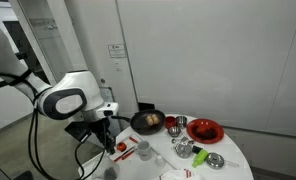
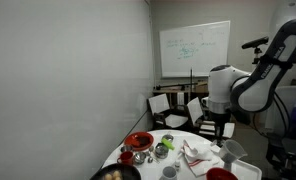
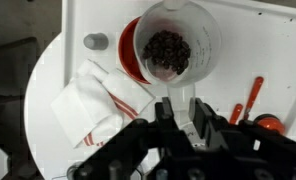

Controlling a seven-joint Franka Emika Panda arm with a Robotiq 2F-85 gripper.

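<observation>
A clear cup with dark beans (image 3: 166, 50) in its bottom fills the upper middle of the wrist view. Its handle lies between the fingers of my gripper, which is shut on it. Partly behind the cup, a red bowl (image 3: 128, 52) shows its left side. In exterior view 2 the clear cup (image 2: 230, 151) hangs tilted above the red bowl (image 2: 220, 174). The arm hides much of the grip in exterior view 1, where the cup (image 1: 110, 172) shows low at the table's near edge.
A striped cloth (image 3: 100, 102) and a small grey cylinder (image 3: 96, 41) lie left of the cup. Red-handled utensils (image 3: 253, 92) and a tomato (image 3: 271, 123) are to the right. Farther back stand a black pan (image 1: 148, 122), a white mug (image 1: 144, 150) and another red bowl (image 1: 205, 130).
</observation>
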